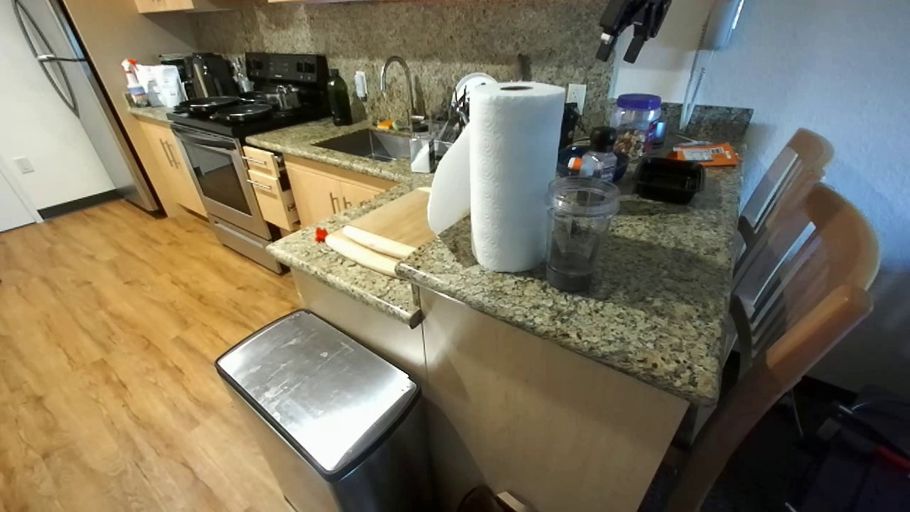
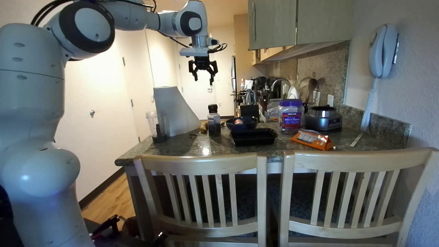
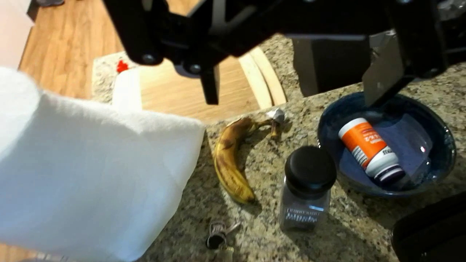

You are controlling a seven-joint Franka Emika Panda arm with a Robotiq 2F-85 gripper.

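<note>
My gripper (image 2: pixel 204 79) hangs high above the counter, its two fingers spread wide with nothing between them. In the wrist view a ripe banana (image 3: pixel 230 163) with brown patches lies on the granite below. To its right stands a clear grinder bottle (image 3: pixel 305 192) with a black cap. A dark blue bowl (image 3: pixel 450 153) holds a white and orange pill bottle (image 3: pixel 369 148) lying on its side. The paper towel roll (image 1: pixel 516 179) stands upright, a loose sheet hanging from it. Near the roll is a clear cup (image 1: pixel 580 235), dark in its lower part.
A black tray (image 2: pixel 253 137), an orange packet (image 2: pixel 312 140) and a purple-lidded nut jar (image 2: pixel 291 116) occupy the counter's right side. A cutting board (image 3: pixel 179 91) lies on the lower counter. Two wooden chairs (image 2: pixel 201 162) line the near edge.
</note>
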